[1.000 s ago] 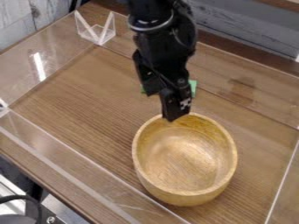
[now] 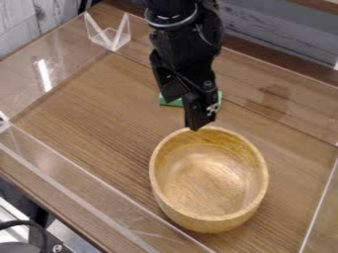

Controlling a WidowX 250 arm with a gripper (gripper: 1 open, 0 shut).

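Observation:
The black robot gripper [image 2: 199, 109] hangs from the top centre over the wooden table, open, above and behind an empty wooden bowl [image 2: 209, 193] in the lower middle. A small green object [image 2: 173, 100] lies on the table just behind the gripper, partly hidden by it.
A clear, angular plastic object [image 2: 110, 35] stands at the back left. The table [image 2: 79, 128] is otherwise bare on the left and to the right. A dark cable [image 2: 20, 229] shows at the lower left corner.
The gripper has moved slightly up and back, away from the bowl. The bowl has not visibly moved.

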